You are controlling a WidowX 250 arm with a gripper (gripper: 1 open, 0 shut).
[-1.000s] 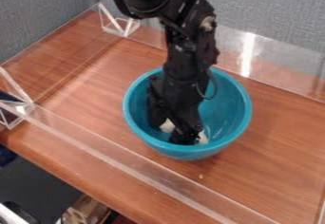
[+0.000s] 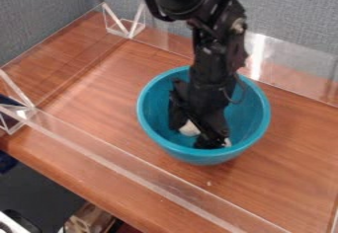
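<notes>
My black gripper [image 2: 201, 128] reaches down inside a large teal bowl [image 2: 254, 114] on the wooden table, its fingers open low in the bowl. A small white object [image 2: 188, 128] shows at the bottom of the bowl by the fingers, mostly hidden behind them; whether they touch it I cannot tell.
Clear plastic walls border the wooden table [image 2: 86, 89], with clear plastic corner brackets [image 2: 14, 109] at the left and back. The table left of the bowl is clear. A dark gap with clutter lies beyond the front left edge.
The arm has shifted slightly within the bowl, its upper part tilting a little, while the fingers stay low near the white object. The bowl has moved slightly to the right.
</notes>
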